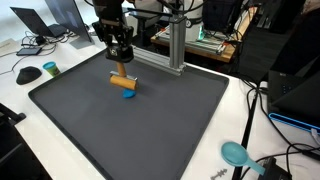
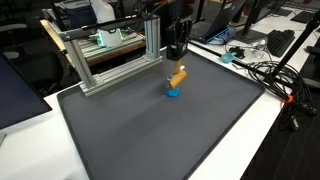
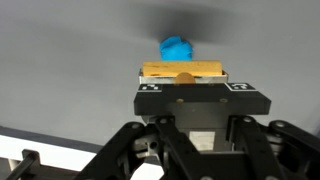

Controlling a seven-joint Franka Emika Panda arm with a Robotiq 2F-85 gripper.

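A wooden toy hammer hangs head down from my gripper [image 1: 121, 63], which is shut on its handle. Its orange cylindrical head [image 1: 124, 82] appears tilted in both exterior views. Just by the head is a small blue object [image 1: 129, 94] on the dark mat; exterior view 2 has the blue object [image 2: 172, 93] directly below the hammer head [image 2: 177, 77]. From the wrist, the hammer head [image 3: 200, 69] lies across the front of the fingers [image 3: 240, 101], with the blue object [image 3: 176, 50] beyond it. Whether head and blue object touch, I cannot tell.
The dark grey mat is largely bare. A metal frame [image 2: 115, 70] stands at its edge. Off to the side are a green cup [image 1: 51, 69] and a black item [image 1: 28, 75]. A light-blue round object [image 1: 236, 154] lies outside the mat.
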